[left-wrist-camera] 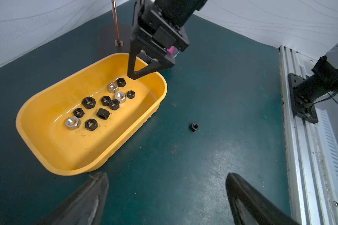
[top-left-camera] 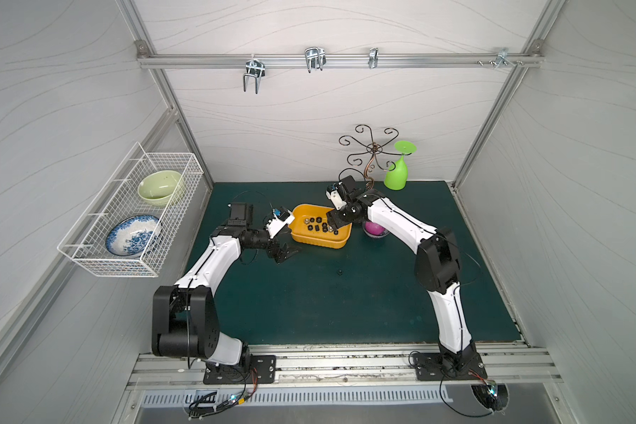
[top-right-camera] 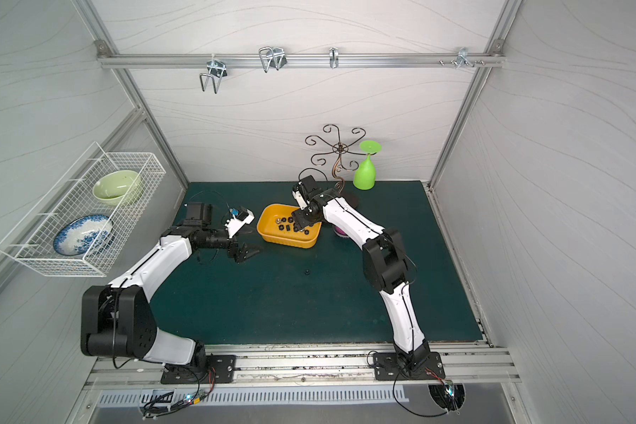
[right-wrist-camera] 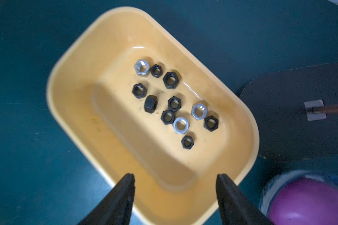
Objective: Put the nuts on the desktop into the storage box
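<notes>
A yellow storage box (left-wrist-camera: 41, 123) holds several black and silver nuts (right-wrist-camera: 170, 79). One black nut (left-wrist-camera: 193, 127) lies alone on the dark green desktop in front of the box. My right gripper hangs over the box's right end, its fingers apart with nothing seen between them. My left gripper stands open at the box's left front, over the desktop, empty.
A purple object in a bowl (right-wrist-camera: 304, 200) sits right of the box. A metal stand's base (right-wrist-camera: 289, 112) and a green vase (top-left-camera: 395, 173) are behind. A wire basket (top-left-camera: 88, 258) hangs at the left. The front desktop is mostly clear.
</notes>
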